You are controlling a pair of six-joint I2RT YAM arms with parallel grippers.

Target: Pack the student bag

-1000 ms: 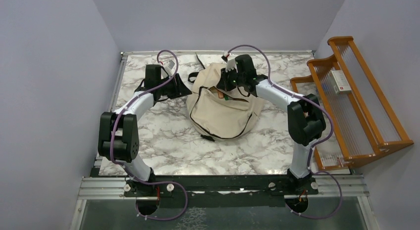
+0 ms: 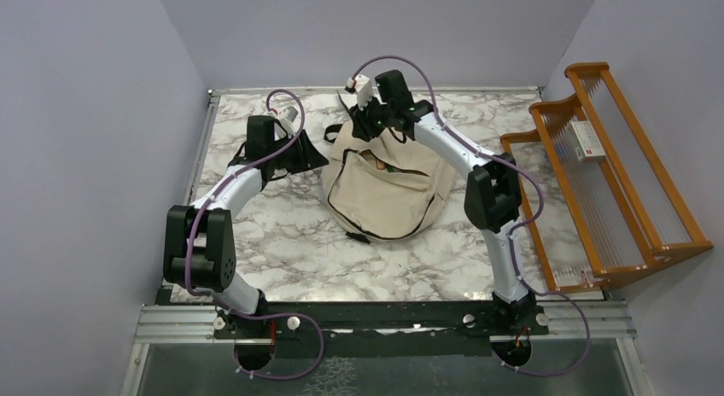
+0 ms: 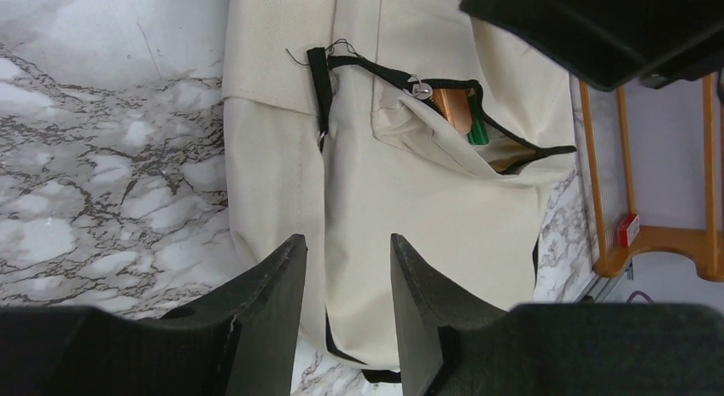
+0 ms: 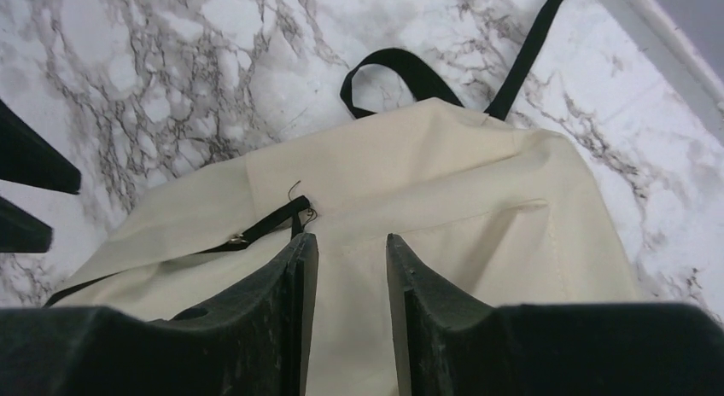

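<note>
The cream student bag (image 2: 380, 200) lies flat on the marble table. Its upper pocket gapes, and inside show an orange-brown item (image 3: 457, 110) and a green item (image 3: 478, 133). A metal zip pull (image 3: 418, 89) hangs at the pocket's left end. By the bag's left edge is my left gripper (image 2: 323, 162), its fingers apart and empty over the cloth (image 3: 348, 239). My right gripper (image 2: 365, 133) is above the bag's top part. In the right wrist view its parted fingers (image 4: 299, 281) have only bag cloth below them and hold nothing.
A wooden rack (image 2: 615, 191) stands on the right, with a white box (image 2: 586, 142) on it and a small red box (image 3: 630, 230) low down. Black straps (image 4: 410, 72) stick out past the bag's top. Bare table (image 2: 265, 251) lies left of the bag.
My right gripper has moved left and toward the bag's top, away from the pocket opening. The left arm has shifted slightly left. The bag looks the same.
</note>
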